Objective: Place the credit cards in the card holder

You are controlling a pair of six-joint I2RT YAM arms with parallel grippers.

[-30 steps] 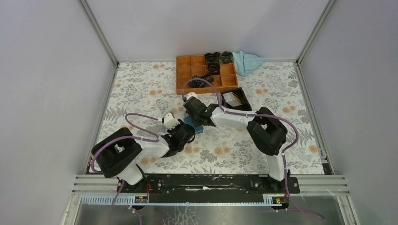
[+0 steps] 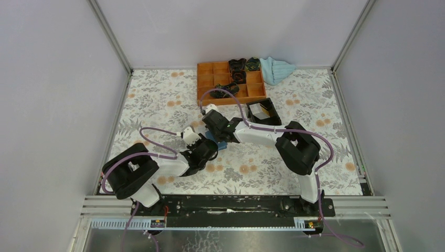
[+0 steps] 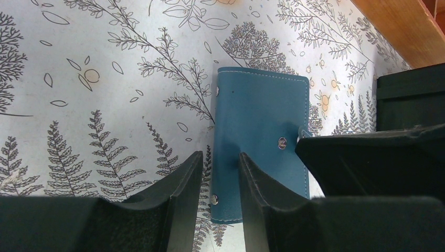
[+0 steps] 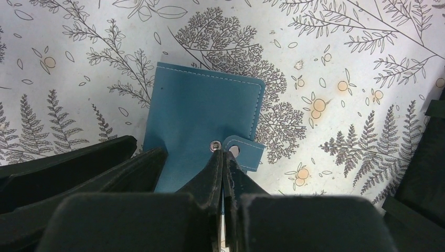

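The card holder is a blue, stitched, closed wallet [image 3: 262, 105] lying flat on the patterned cloth; in the top view it is mostly covered by the arms [image 2: 223, 146]. My left gripper stands part open across the holder's left edge, one finger over the cloth and the other over the blue cover. Whether it touches cannot be told. My right gripper is shut, its tips at the holder's snap button [image 4: 215, 145] and short strap [image 4: 249, 155]; nothing shows between its fingers. No credit card can be made out for certain.
Behind the arms, a black box [image 2: 275, 121] holds flat white and tan items. A wooden compartment tray [image 2: 205, 80] with dark objects stands at the back, beside a light blue cloth [image 2: 281, 71]. Free tablecloth lies at the left and right.
Over the last second my right gripper has shifted slightly to the left over the holder. The left arm and the holder look unmoved.
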